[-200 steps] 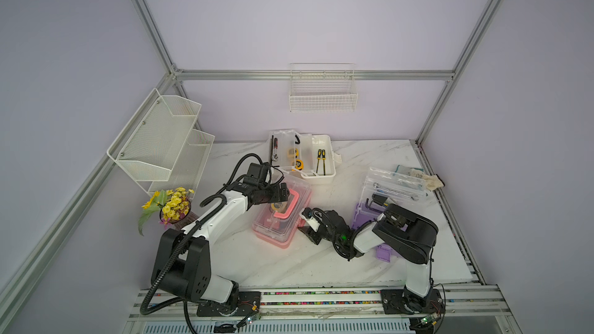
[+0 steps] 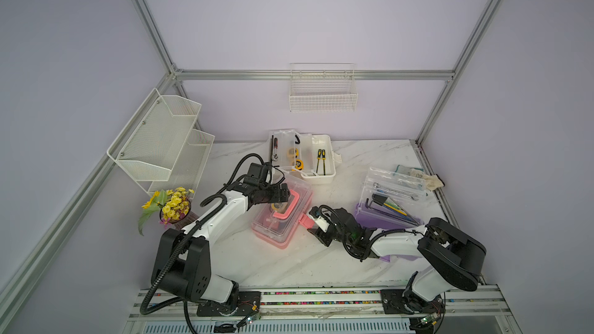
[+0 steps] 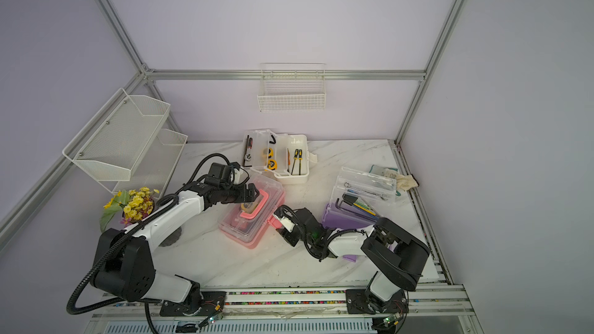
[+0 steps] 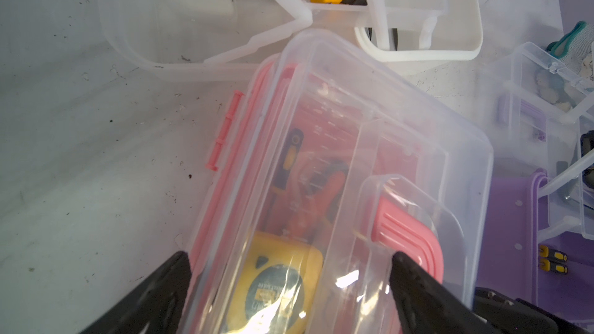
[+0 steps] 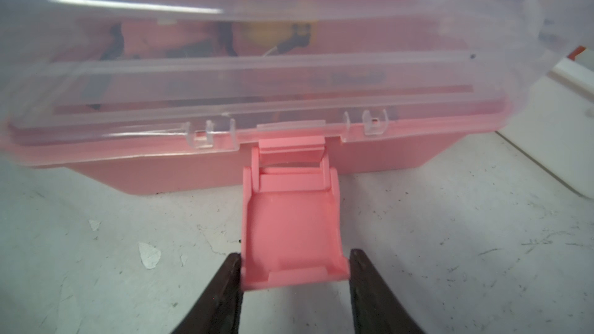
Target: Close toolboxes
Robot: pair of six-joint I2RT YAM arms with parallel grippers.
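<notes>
The pink toolbox (image 2: 272,229) has its clear lid (image 4: 402,111) down over the tools. My left gripper is open above the lid, its fingers at either side of the upper part. My right gripper is shut on the pink latch (image 5: 290,222), which sticks out from the front of the box, hinged below the lid edge. A white toolbox (image 2: 321,148) stands open at the back with tools inside. A purple toolbox (image 3: 334,215) stands open on the right, behind my right arm.
A flower pot (image 2: 175,207) and mesh shelves (image 2: 154,136) are at the left. A cloth bag (image 2: 433,180) lies at the back right. Bare worktop (image 2: 284,266) shows along the front.
My right gripper has moved slightly to the right, away from the pink box, as its arm swung rightward. The left arm has not moved.
</notes>
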